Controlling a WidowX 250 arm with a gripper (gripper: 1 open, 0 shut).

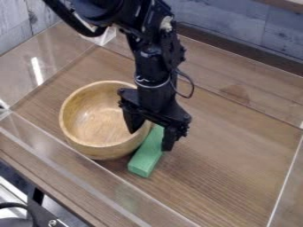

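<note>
The black arm reaches down from the top centre, its open gripper (151, 126) low, with fingers either side of the upper part of a green block (144, 160). The block lies on the wooden surface just right of a tan bowl (89, 124). The gripper hides the block's top end and part of the bowl's right rim; whether the fingers touch the block I cannot tell.
The wooden surface (231, 160) is clear to the right and behind. Its left front edge has a clear plastic wall, with dark cables beyond at the lower left. Low walls border the back.
</note>
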